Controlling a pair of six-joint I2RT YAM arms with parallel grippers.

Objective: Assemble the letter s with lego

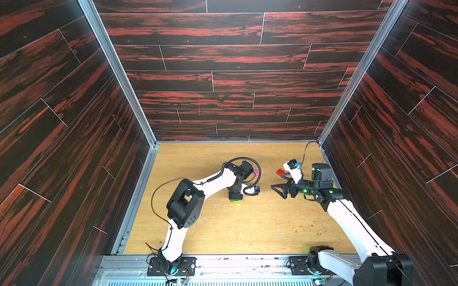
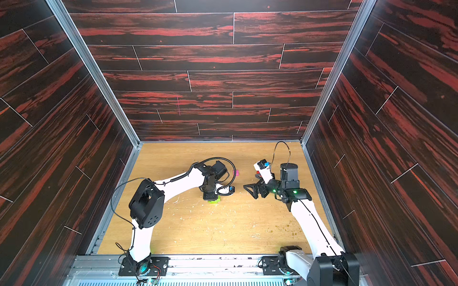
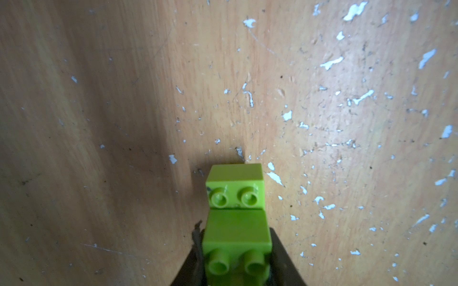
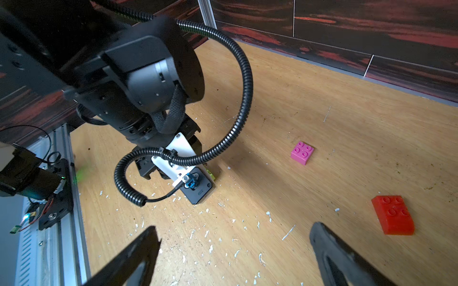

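Observation:
In the left wrist view, my left gripper is shut on a lime green brick (image 3: 237, 228), two of its studs showing. Another lime green brick (image 3: 235, 176) adjoins it on the far side, offset like a step; whether the two are pressed together I cannot tell. From above, only a strip of green (image 1: 236, 201) shows beneath the left arm. My right gripper stands open and empty over the right side of the table. A small pink brick (image 4: 302, 153) and a larger red brick (image 4: 393, 215) lie apart on the wood, studs up.
A looped black cable (image 4: 243, 90) hangs from the left wrist, out toward the right arm. The wooden table (image 1: 190, 238) is bare at the front and across the back. Dark panelled walls (image 1: 229, 81) close off the rear and sides.

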